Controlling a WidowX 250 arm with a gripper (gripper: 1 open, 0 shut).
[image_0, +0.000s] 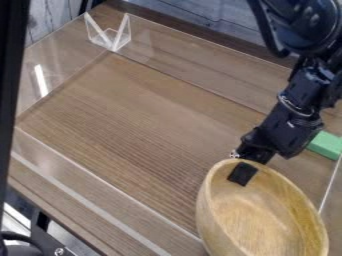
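My black gripper reaches down from the upper right to the rear rim of a large tan bowl at the bottom right. A small black patch is stuck on the bowl's inner back wall, just below the fingertips. The gripper looks shut; I cannot make out anything held between its fingers, and the tips partly blend with the black patch.
A green object lies at the right behind the gripper. A clear plastic piece stands at the back left. The wooden table is clear across its middle and left.
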